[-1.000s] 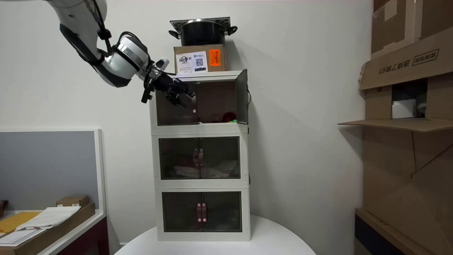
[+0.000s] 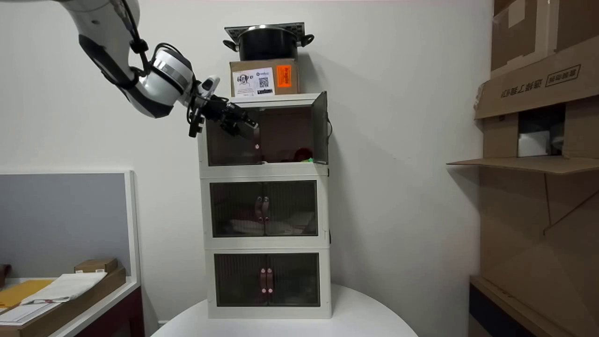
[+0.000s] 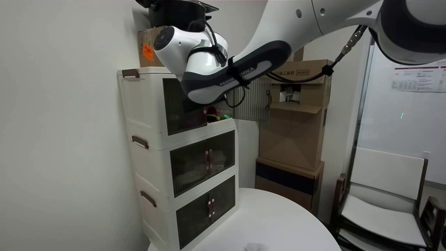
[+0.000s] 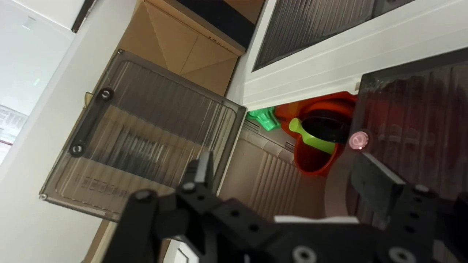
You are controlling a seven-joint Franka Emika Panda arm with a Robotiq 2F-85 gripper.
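In front of the top compartment of the white cabinet (image 2: 266, 169), my gripper (image 2: 248, 130) is open. Its spread fingers (image 4: 203, 168) have nothing between them in the wrist view. The compartment's right door (image 2: 320, 128) is swung outward, while its left door (image 4: 412, 127) is closed, with a pink knob (image 4: 358, 140) at its edge. Through the open half, the wrist view shows a red-orange container (image 4: 309, 160), a lime-green handled item (image 4: 313, 139) with a dark round part, and a green piece (image 4: 265, 117). The arm hides my gripper in exterior view 2.
Two lower compartments have closed doors (image 2: 264, 208). A black pot (image 2: 267, 44) rests on a cardboard box (image 2: 264, 78) atop the cabinet. Large cartons (image 2: 533, 224) stand at the right. The white round table (image 3: 276, 221) is mostly clear in front.
My gripper has shifted and tilted slightly, its fingertips a little higher in exterior view 1. The cabinet doors and contents look unmoved.
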